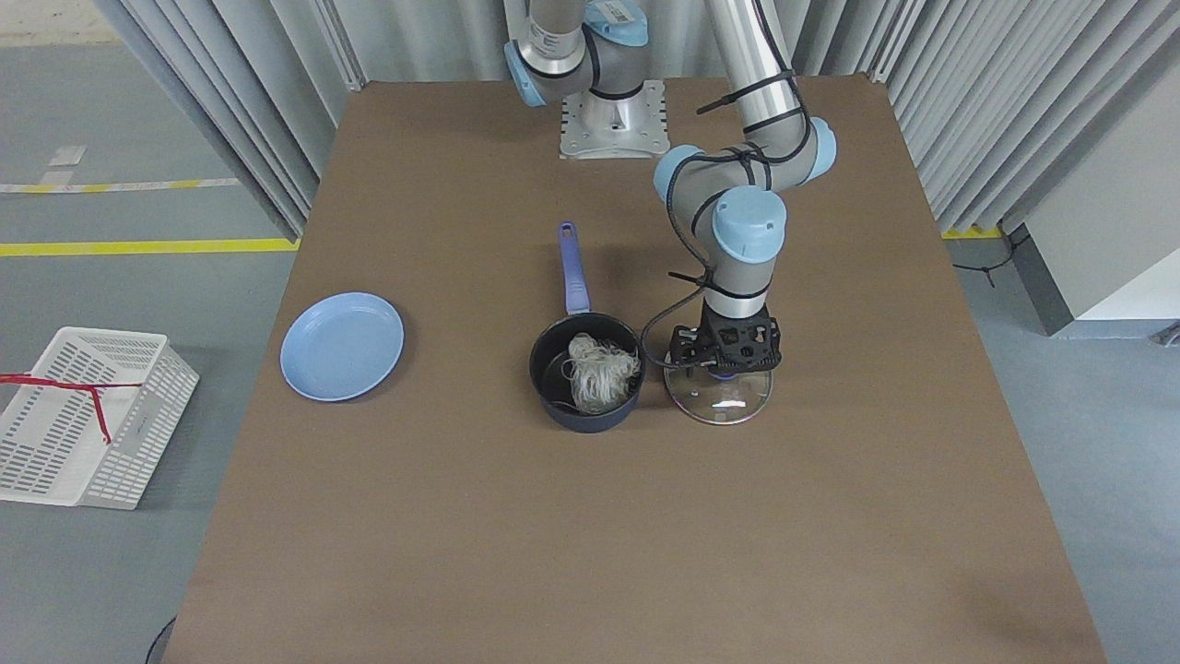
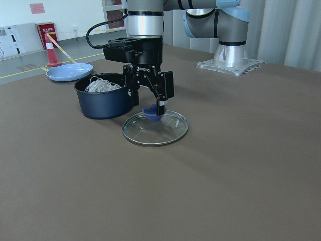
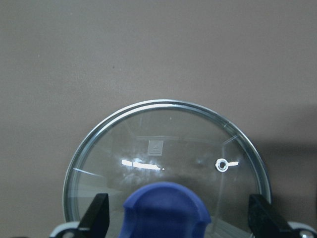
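A glass lid with a blue knob lies on the table beside a dark pot holding a white stringy bundle. In the front view my gripper is over the lid and hides most of the knob. In the wrist view the knob sits between my open fingertips; the left view shows the fingers just above and around it, and contact cannot be told.
A blue plate lies left of the pot. The front and right of the table are clear. A white basket stands on the floor at left.
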